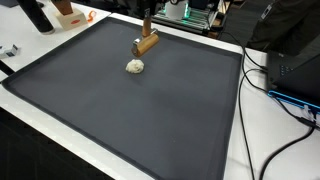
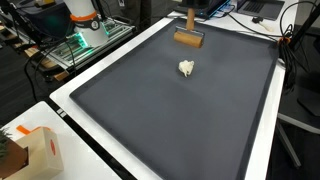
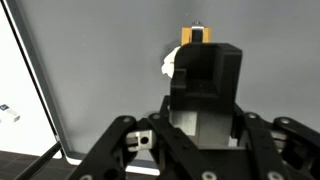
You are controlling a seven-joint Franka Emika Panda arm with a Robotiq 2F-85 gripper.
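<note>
A brown roller [image 1: 145,45] with a wooden handle [image 1: 147,22] hangs at the far side of the dark grey board in exterior view 1. My gripper is shut on the roller's handle, though its fingers hide most of the grip. In the wrist view, an orange-brown part of the roller [image 3: 196,35] shows past the fingers. A crumpled white piece [image 1: 134,66] lies on the board close to the roller, apart from it. That white piece [image 2: 186,68] appears nearer the camera than the roller [image 2: 188,39] in exterior view 2.
The dark board [image 1: 130,110] is otherwise bare over its middle and near parts, with a pale table edge around it. Cables [image 1: 245,90] run along the right side. Several small items stand beyond the far left corner.
</note>
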